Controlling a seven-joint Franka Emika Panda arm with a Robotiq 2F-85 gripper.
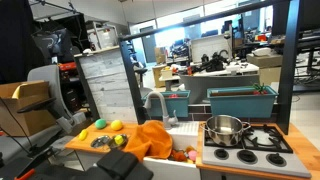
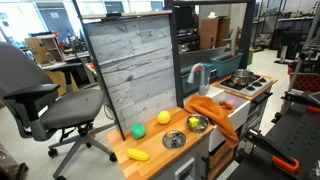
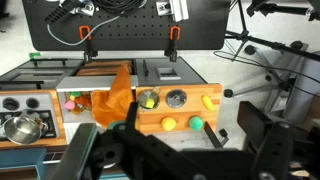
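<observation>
From above, in the wrist view, my gripper stands open over the wooden counter, its dark fingers apart with nothing visible between them. Two metal bowls lie below: one is empty (image 3: 176, 98), and a yellow item (image 3: 150, 103) is in the other (image 2: 201, 128). An orange cloth (image 3: 118, 95) is draped beside them. Around the bowls are a long yellow item (image 2: 138, 154), a yellow ball (image 2: 164, 117) and a green ball (image 2: 138, 130). A metal pot (image 1: 226, 128) sits on the black stove (image 1: 255, 150).
Several small colored items lie in the sink (image 3: 75, 100) beside the cloth, near a grey faucet (image 1: 160, 106). A grey wooden panel (image 2: 135, 70) rises behind the counter. The black table (image 3: 55, 68) with orange clamps borders the other side.
</observation>
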